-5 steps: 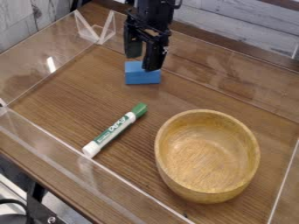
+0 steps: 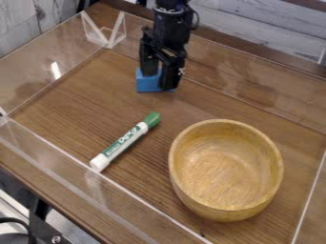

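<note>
My black gripper [image 2: 160, 59] is at the back centre of the camera view, open, its fingers over a blue block [image 2: 152, 82] on the wooden table [image 2: 76, 105]. The fingers partly hide the block; whether they touch it cannot be told.
A yellow bowl [image 2: 226, 170] sits at the front right. A green and white tube [image 2: 125, 141] lies at the front left. Clear plastic edges stand along the left. The middle and right back of the table are clear.
My gripper has come down and slightly right, from above and behind the blue block to over it. The block, bowl and tube look unmoved.
</note>
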